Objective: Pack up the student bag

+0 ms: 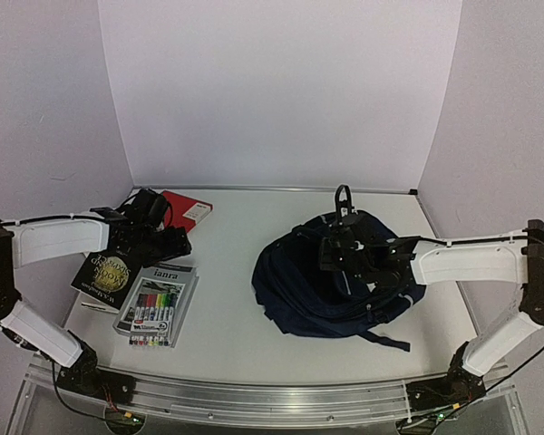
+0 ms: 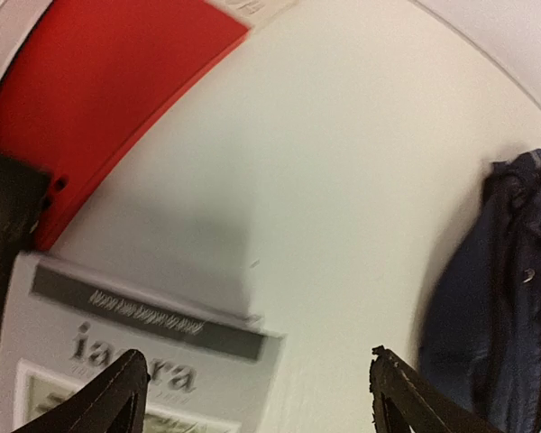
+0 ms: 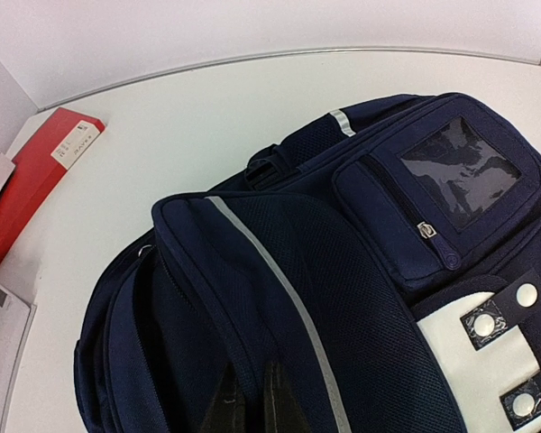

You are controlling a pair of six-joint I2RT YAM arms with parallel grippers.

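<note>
The dark blue bag lies on the right half of the table, its opening facing left. My right gripper is shut on the edge of the bag's front panel, holding it up; the bag's inside looks dark. At left, my left gripper stands open above the books, nothing between its fingers. Under it lie a grey "ianra" book and a black book with a gold emblem. A clear pack of coloured markers rests on the grey book. Behind them is a red box, partly hidden by the left arm.
Bare white table lies between the books and the bag. Walls close in the back and both sides. A loose strap of the bag reaches toward the front.
</note>
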